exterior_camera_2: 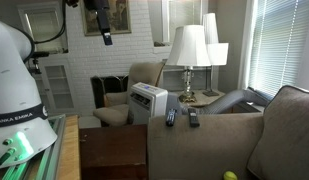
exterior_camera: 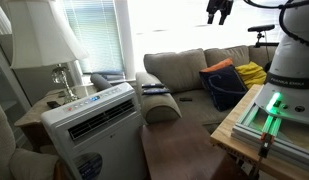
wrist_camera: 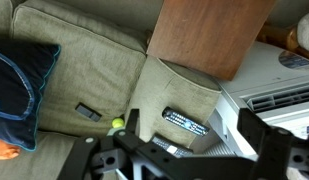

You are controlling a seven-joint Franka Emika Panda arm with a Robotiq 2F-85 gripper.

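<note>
My gripper hangs high above the couch, open, with nothing seen between its fingers. Its dark end (exterior_camera: 218,14) shows at the top of exterior view 1, and the gripper (exterior_camera_2: 106,36) also appears at the upper left of exterior view 2. Far below it, on the couch armrest, lie a dark remote with pale buttons (wrist_camera: 185,121) and a second remote (wrist_camera: 172,146), partly covered by the gripper. A smaller dark remote (wrist_camera: 89,112) rests on the seat cushion. Near it sits a yellow-green ball (wrist_camera: 118,122), also seen as a ball (exterior_camera_2: 229,176) on the couch.
A white appliance (exterior_camera: 99,128) stands beside the armrest, with a lamp (exterior_camera: 44,40) behind it. A brown wooden surface (wrist_camera: 204,38) lies in front of the couch. Dark blue (exterior_camera: 224,88) and yellow (exterior_camera: 252,75) pillows fill one couch end. Open air surrounds the gripper.
</note>
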